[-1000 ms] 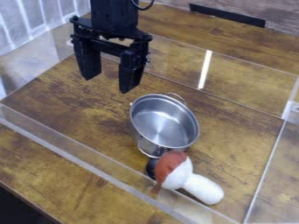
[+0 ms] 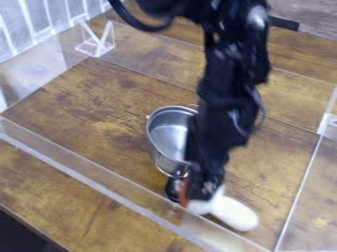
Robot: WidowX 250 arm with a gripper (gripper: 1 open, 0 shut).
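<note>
My black gripper (image 2: 211, 162), blurred by motion, reaches down over the right side of a steel pot (image 2: 168, 135) and hides part of it. Its lower end is over a white object with a red-brown part (image 2: 227, 210) lying in front of the pot; whether they touch, and how the fingers stand, is too blurred to tell. A small dark shape sits beside the white object, partly hidden.
A clear-walled enclosure (image 2: 79, 162) surrounds the pot on the wooden table (image 2: 73, 212). The left and back right of the enclosed floor are clear. A white bracket (image 2: 97, 39) stands at the back left.
My gripper has swung from the upper left down and right, over the pot toward the white object, now covering much of the red-brown part and the pot's right side.
</note>
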